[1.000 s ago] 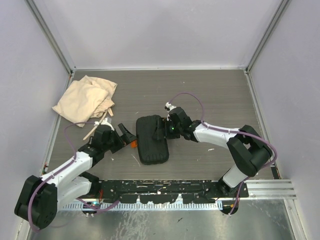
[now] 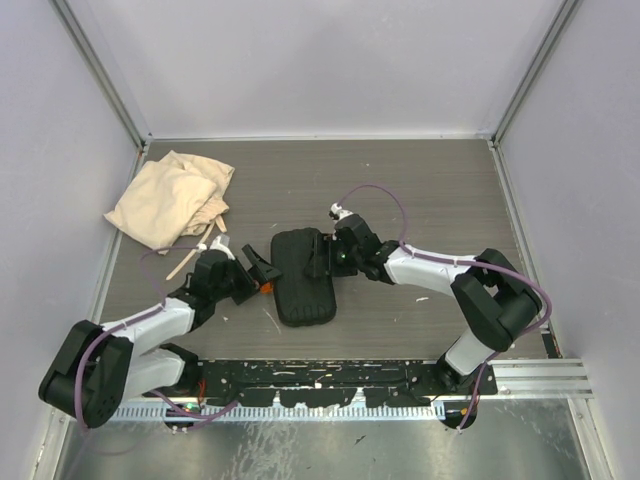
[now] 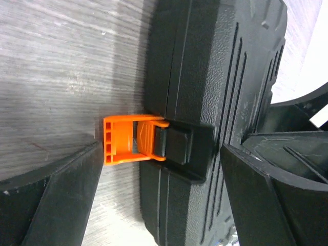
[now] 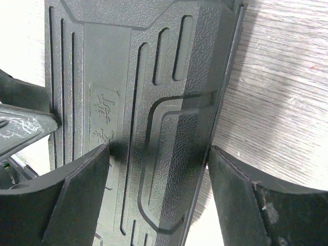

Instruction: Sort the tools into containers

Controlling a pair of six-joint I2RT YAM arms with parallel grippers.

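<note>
A closed black tool case (image 2: 304, 300) lies flat on the table between the two arms. On its left side an orange latch (image 3: 122, 138) sticks out, seen closely in the left wrist view. My left gripper (image 2: 262, 278) is open around that side, one finger (image 3: 266, 189) over the case and the other beyond the latch; nothing is clamped. From the right, my right gripper straddles the case's right edge with its fingers part open, one finger (image 4: 87, 179) above the lid and one outside the edge. No loose tools show.
A beige cloth bag (image 2: 170, 195) with drawstrings lies at the back left. Bare table (image 2: 420, 200) extends behind and to the right of the case. White walls enclose the sides and back.
The left gripper has moved slightly right and toward the back, closer to the case. The case has shifted very slightly left; the right arm looks nearly unmoved.
</note>
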